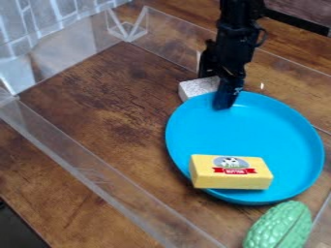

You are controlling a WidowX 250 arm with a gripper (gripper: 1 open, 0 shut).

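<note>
My black gripper (pixel 223 85) reaches down at the back edge of the blue plate (pixel 243 136), beside a light grey block (pixel 195 87) that rests on the wood by the plate's rim. The gripper stands open; its dark fingers partly hide the block. A yellow butter box (pixel 230 172) lies on the front part of the plate.
A green ribbed object (pixel 274 228) lies at the front right, near the plate. Clear plastic walls (pixel 77 165) border the work area. The wooden floor (pixel 97 97) to the left is bare.
</note>
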